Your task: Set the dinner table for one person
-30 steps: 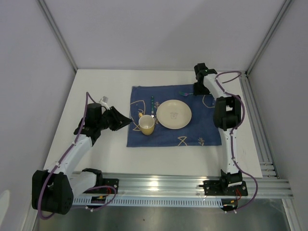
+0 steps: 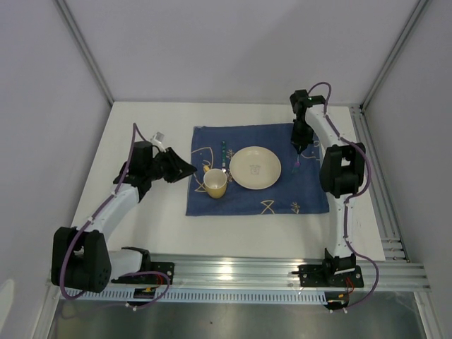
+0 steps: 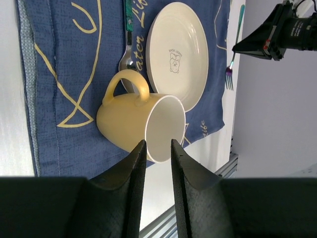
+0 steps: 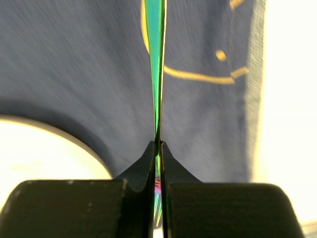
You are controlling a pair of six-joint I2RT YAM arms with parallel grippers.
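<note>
On a blue placemat (image 2: 247,205) sit a cream plate (image 2: 255,167), a yellow mug (image 2: 215,183) standing upright at its left and a spoon (image 3: 126,62) with a green handle between them. My right gripper is shut on an iridescent fork (image 4: 155,59), held near the plate's right side with tines pointing toward the near edge. My left gripper hovers left of the placemat, pointed at the mug, its fingers part open with nothing between them.
Bare white table (image 2: 141,222) surrounds the placemat, widest at the left and front. Metal rails and grey walls bound the table.
The right gripper has turned with the fork, which went from lying sideways at the back to pointing toward the near side, right of the plate. The left arm shifted slightly.
</note>
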